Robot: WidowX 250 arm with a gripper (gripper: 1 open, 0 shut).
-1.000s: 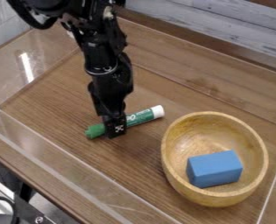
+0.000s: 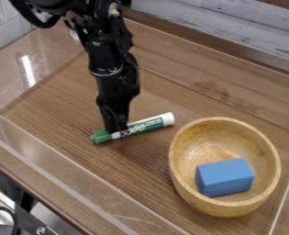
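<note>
My black gripper (image 2: pixel 117 123) hangs from the upper middle, its tips low over a green-and-white tube (image 2: pixel 147 125) lying diagonally on the wooden table. The fingers look close together and overlap the tube's middle in this view; whether they touch it cannot be told. A wooden bowl (image 2: pixel 187 151) sits at the right, holding a blue block (image 2: pixel 224 176).
The table (image 2: pixel 61 138) is clear left of the tube and behind the bowl. Its edge runs along the left, with a dark cable at the lower left corner. A pale board runs along the back right.
The gripper has shifted slightly back, uncovering more of the tube, and its arm stands a little differently. The tube, bowl and block look in about the same places.
</note>
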